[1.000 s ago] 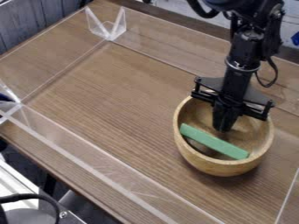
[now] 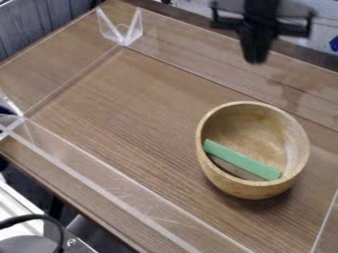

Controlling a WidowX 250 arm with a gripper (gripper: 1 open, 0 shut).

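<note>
A wooden bowl (image 2: 284,143) sits on the right part of the wooden tabletop. In its lower part lies a long mint-green bar (image 2: 243,162), with a tan piece partly visible beside it. The gripper (image 2: 256,44) is high at the top right, above and behind the bowl and apart from it. It is dark and motion-blurred, so its fingertips are unclear and I see nothing distinct held in it.
Clear plastic bracket-like pieces (image 2: 119,30) stand at the upper left and left edge. Black cable and a grey part are at the lower left. The middle and left of the table are clear.
My gripper has risen out of the bowl and moved back toward the top of the view. The green bar remains in the bowl.
</note>
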